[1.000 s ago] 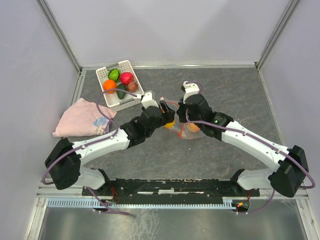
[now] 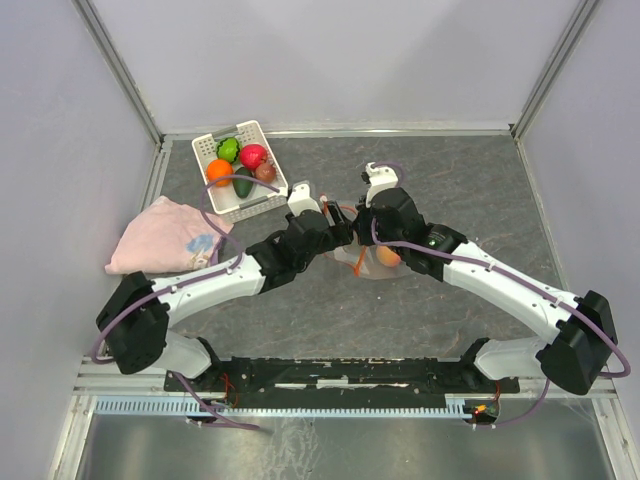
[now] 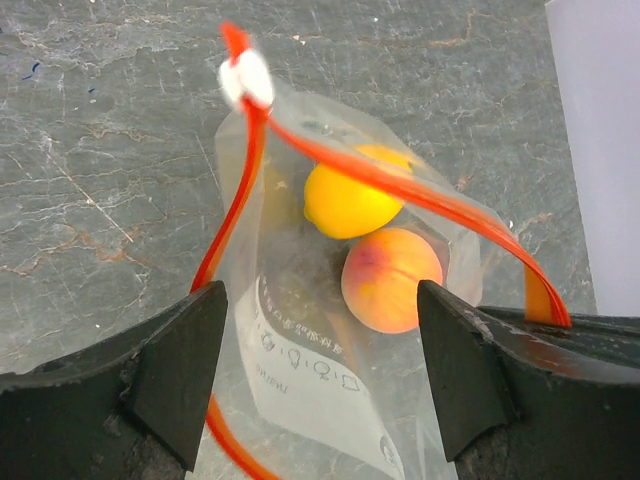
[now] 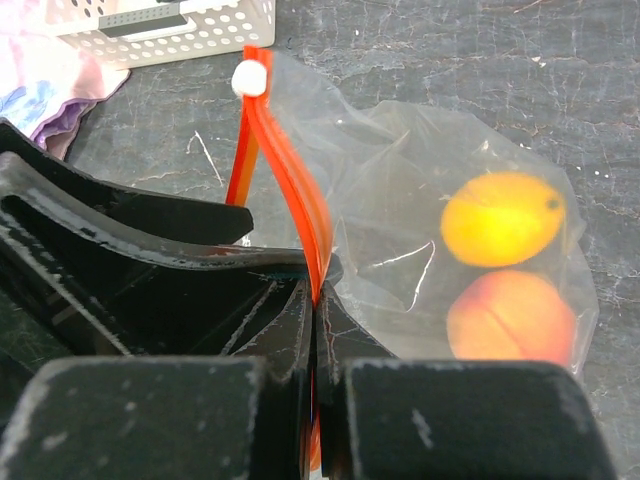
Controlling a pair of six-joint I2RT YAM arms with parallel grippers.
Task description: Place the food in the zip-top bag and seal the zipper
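A clear zip bag (image 3: 290, 270) with an orange zipper rim lies on the dark table, its mouth spread. Inside it, a lemon (image 3: 350, 200) and a peach (image 3: 392, 280) rest side by side at the far end. My left gripper is open over the bag's mouth, nothing between its fingers. The right gripper is shut on the orange rim (image 4: 300, 195), holding one edge of the mouth up. A white slider (image 4: 250, 78) sits at the rim's end. In the top view the arms hide much of the bag.
A white basket (image 2: 243, 212) with an orange (image 2: 219, 171), a green pepper (image 2: 229, 150), a red one, an avocado (image 2: 243, 182) and a brownish round item stands at the back left. A pink cloth (image 2: 160, 240) lies at left. The table's right side is clear.
My left gripper has moved slightly right, into the bag's mouth. The lemon, earlier at its fingers, now lies in the bag, let go. The right arm stays put.
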